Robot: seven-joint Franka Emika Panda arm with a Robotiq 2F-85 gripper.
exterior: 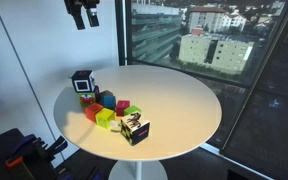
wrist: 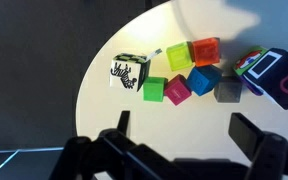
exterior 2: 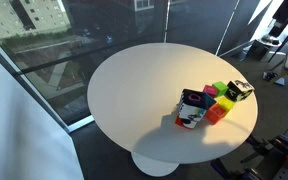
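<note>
My gripper (exterior: 82,14) hangs high above the table's far left side in exterior view 1. Its fingers stand wide apart in the wrist view, with nothing held between the fingers. Below lie a zebra-print box (wrist: 125,75), a yellow block (wrist: 179,56), an orange-red block (wrist: 206,52), a blue block (wrist: 204,79), a magenta block (wrist: 177,90), a green block (wrist: 154,89) and a dark block (wrist: 228,90). A black box with a white square outline (exterior: 82,84) rests on a colourful box (exterior: 87,99).
The round white table (exterior: 174,95) stands on one pedestal; much of its top is bare, away from the cluster. Large windows (exterior: 209,40) rise behind it. Dark equipment with cables (exterior: 24,155) sits low near the table edge.
</note>
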